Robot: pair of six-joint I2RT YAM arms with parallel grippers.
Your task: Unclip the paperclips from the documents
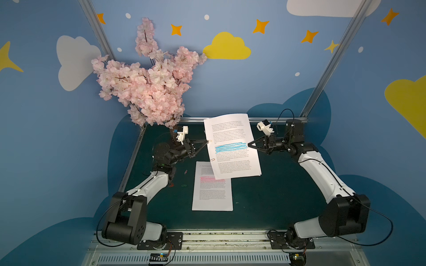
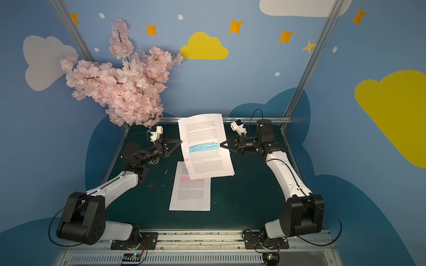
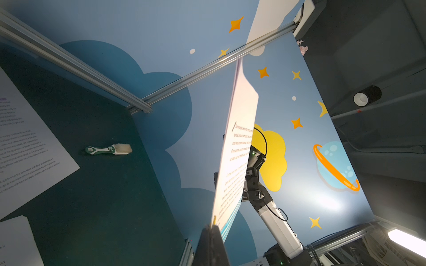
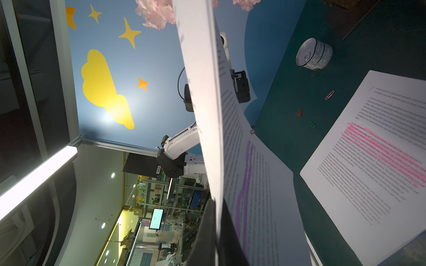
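Observation:
Raised above the table is a document of several sheets (image 1: 233, 164) with blue highlighting. My right gripper (image 1: 249, 145) is shut on its right edge, the paper running between the fingers in the right wrist view. At the opposite edge, my left gripper (image 1: 207, 141) is shut, its tips beside a small yellowish paperclip (image 3: 214, 220); I cannot tell whether they pinch it. Lower on that edge sits a reddish paperclip (image 1: 213, 159). Loose on the table lie a pink paperclip (image 4: 329, 95), a red one (image 4: 299, 112) and a green one (image 4: 312, 124).
Flat on the table rests a pink-highlighted document (image 1: 212, 201), partly overlapped in the top views by the raised one. A round tin (image 4: 315, 54) stands near the loose clips. A green-handled brush (image 3: 108, 149) lies on the table. The table's right side is mostly clear.

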